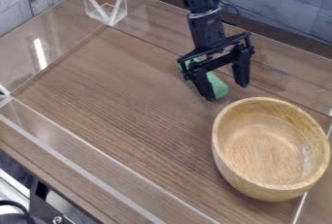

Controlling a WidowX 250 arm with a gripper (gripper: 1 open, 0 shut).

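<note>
The black gripper [215,65] of the arm, reaching down from the top centre of the camera view, stands open over a green block [212,88] lying on the wooden table. Its fingers are spread around and above the block, hiding part of it. Whether they touch it cannot be told. A large wooden bowl [269,184] sits at the lower right, just in front of the block.
A clear plastic corner piece is at the back left. The table [104,102] is clear across its left and middle. Cables lie off the table edge at the bottom left.
</note>
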